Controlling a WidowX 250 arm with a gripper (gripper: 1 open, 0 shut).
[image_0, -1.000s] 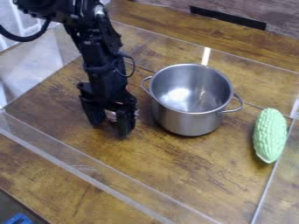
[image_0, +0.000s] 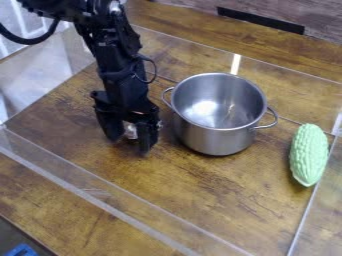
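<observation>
The black gripper (image_0: 127, 133) is low over the wooden table (image_0: 100, 200), its fingers standing apart around a small pale object (image_0: 131, 129) that they partly hide; I cannot tell whether they touch it. A steel pot (image_0: 217, 112) with two handles stands just right of the gripper. A pale green corn-like vegetable (image_0: 307, 155) lies upright in the picture at the far right.
The front of the table is bare. A dark edge runs along the top right, and a blue item (image_0: 16, 248) shows at the bottom left corner. Clear strips cross the table.
</observation>
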